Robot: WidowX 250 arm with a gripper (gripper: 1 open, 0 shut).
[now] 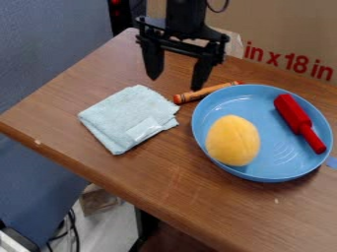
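Observation:
My black gripper [176, 69] hangs open above the wooden table, its two fingers apart with nothing seen between them. Below it to the right an orange crayon-like stick [200, 93] lies beside a blue plate [263, 103]. On the plate are a yellow rounded object [232, 140] and a red bottle-like object [299, 123]. A folded pale cloth [126, 118] lies on the table at the left, below the gripper.
A cardboard box [290, 39] stands behind the table. The table [158, 182] is bare at the front and back left. Its left edge borders a blue-grey surface, with cables on the floor below.

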